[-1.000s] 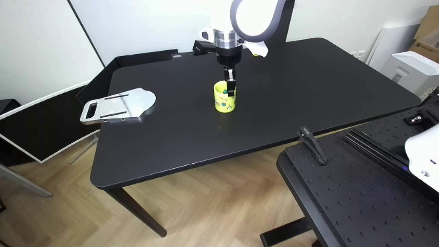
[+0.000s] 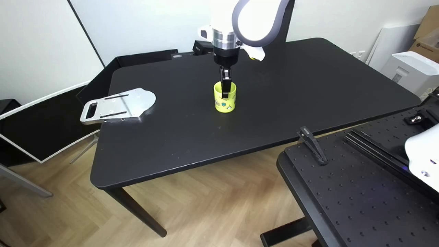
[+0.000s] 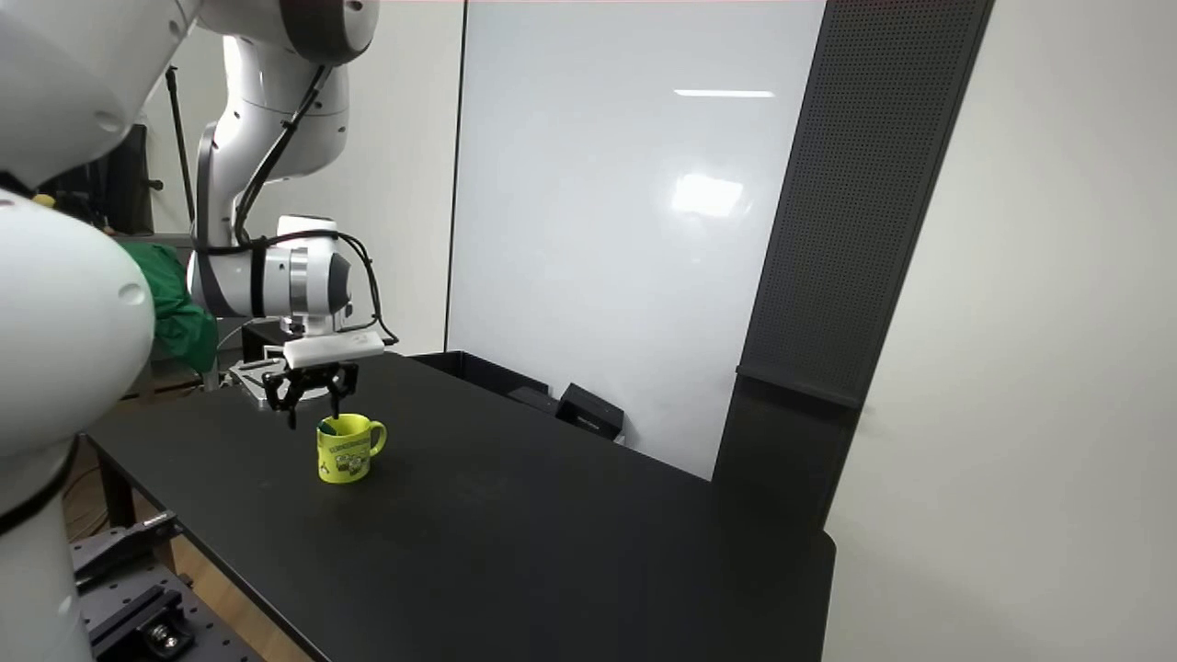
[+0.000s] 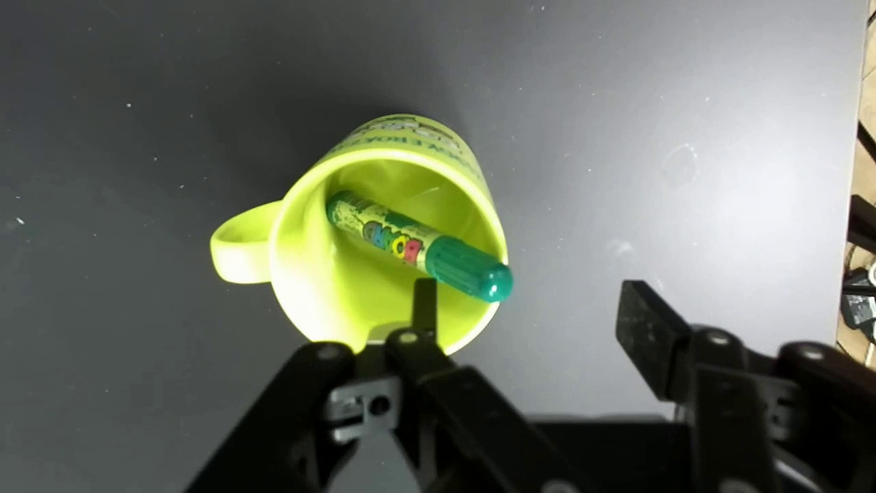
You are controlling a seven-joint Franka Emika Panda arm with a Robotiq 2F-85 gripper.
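A yellow-green mug [image 4: 386, 156] stands upright on the black table, its handle to the left in the wrist view. Inside it leans a green marker [image 4: 410, 246], the rounded cap resting at the rim. My gripper is open, fingers well apart, with nothing between them. One fingertip [image 4: 424, 305] appears over the mug's opening near the marker's cap; the other finger [image 4: 649, 337] is out beyond the rim to the right. In the second exterior view the gripper [image 3: 314, 417] hangs just above the mug [image 3: 344, 450]. The marker is hidden behind the gripper in the first exterior view.
A silver metal plate with a handle slot [image 2: 119, 105] lies at the table's left edge. Black boxes [image 3: 590, 410] sit along the back edge. A perforated black bench [image 2: 362, 185] adjoins at the front right. Most of the tabletop [image 2: 304, 82] is clear.
The gripper has shifted slightly left in the first exterior view and a little lower, now covering the marker's cap that showed before. The mug has not moved.
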